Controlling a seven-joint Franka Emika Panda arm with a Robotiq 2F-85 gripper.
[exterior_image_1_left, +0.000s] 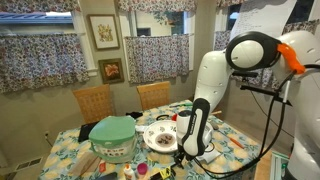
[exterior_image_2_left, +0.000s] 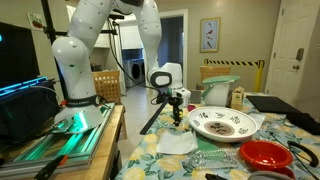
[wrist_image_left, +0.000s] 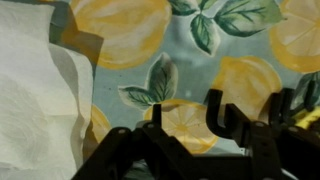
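Observation:
My gripper is low over the lemon-print tablecloth (wrist_image_left: 140, 35) in the wrist view. Its fingers stand apart, and cloth shows between the dark fingers. A black hooked shape (wrist_image_left: 213, 108) rises beside the right finger; I cannot tell whether it belongs to the gripper or is a separate thing. White paper towel (wrist_image_left: 35, 95) lies to the left in that view. From the second exterior side, the gripper (exterior_image_2_left: 178, 114) is above the table near the paper towel (exterior_image_2_left: 174, 142) and a large white bowl (exterior_image_2_left: 222, 122).
A red bowl (exterior_image_2_left: 266, 154) and a clear tray (exterior_image_2_left: 215, 160) crowd the table's near right. A green-topped bin (exterior_image_1_left: 112, 130) stands left of the white bowl (exterior_image_1_left: 165, 137). Chairs (exterior_image_1_left: 94, 102) line the far side. Part of the patterned cloth near the gripper is bare.

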